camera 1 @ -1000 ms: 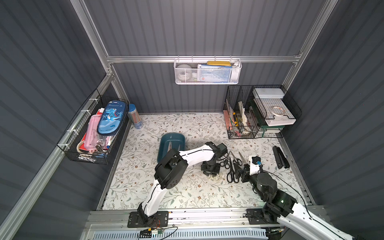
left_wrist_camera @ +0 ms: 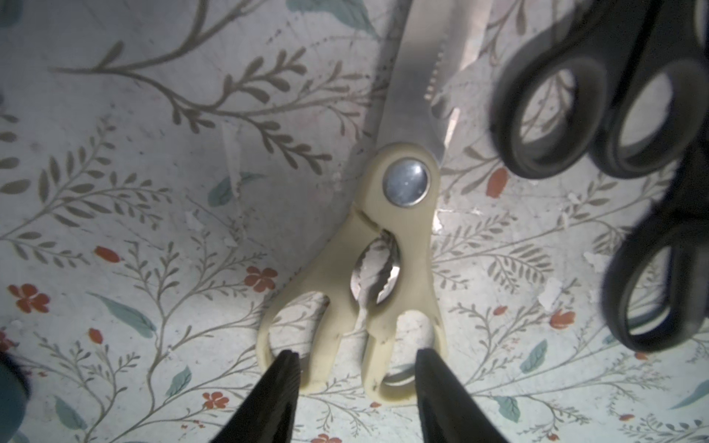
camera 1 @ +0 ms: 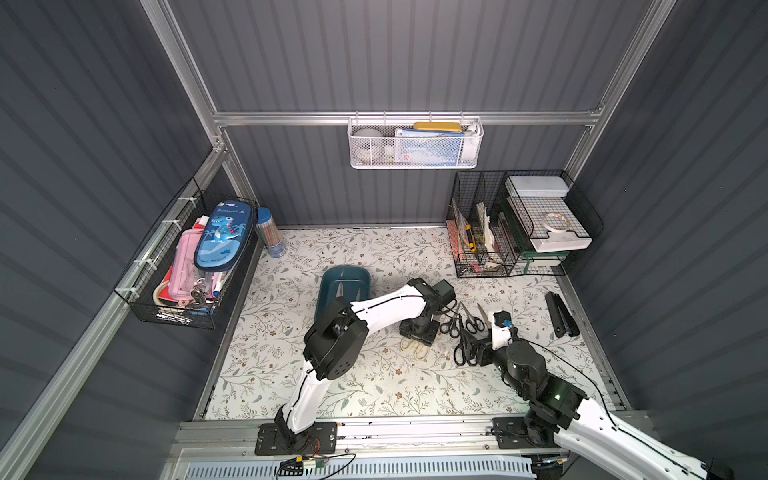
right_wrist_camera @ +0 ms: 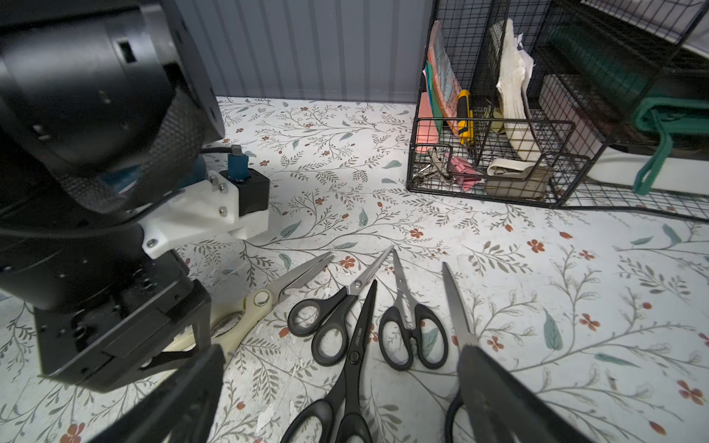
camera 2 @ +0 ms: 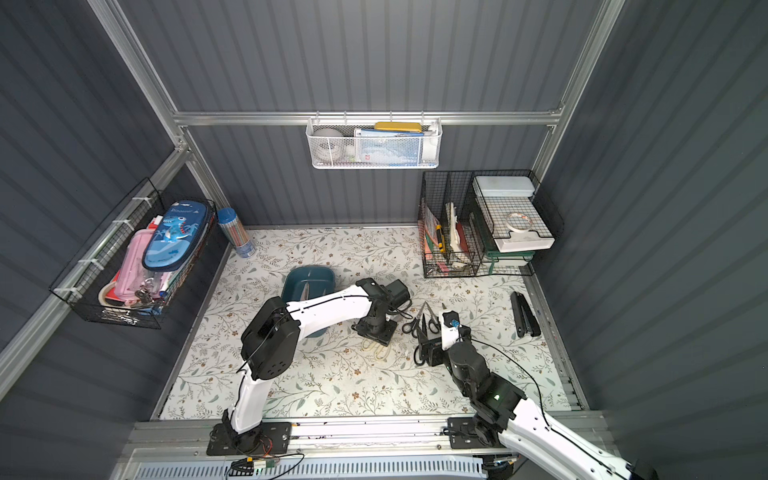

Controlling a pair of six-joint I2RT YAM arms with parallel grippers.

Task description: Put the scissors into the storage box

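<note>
In the left wrist view cream-handled scissors (left_wrist_camera: 404,221) lie on the table, with my left gripper open just above their two finger loops, nothing held. Black scissors (left_wrist_camera: 546,158) lie to their right. Several black-handled scissors (right_wrist_camera: 354,354) show in the right wrist view, where my right gripper hovers near them, open and empty. The teal storage box (camera 1: 322,289) stands left of the scissors, partly hidden by the left arm, with scissors inside.
A wire organizer (camera 1: 480,272) stands at the back right, a black stapler-like object (camera 1: 562,316) at the right edge. A wire basket (camera 1: 168,312) is at the left, a cylinder (camera 1: 270,236) at back left. The back middle table is clear.
My left gripper and arm have shifted slightly over the cream scissors in the last second; the right arm has moved very little. The black scissors lie where they were, but the cream ones have shifted left.
</note>
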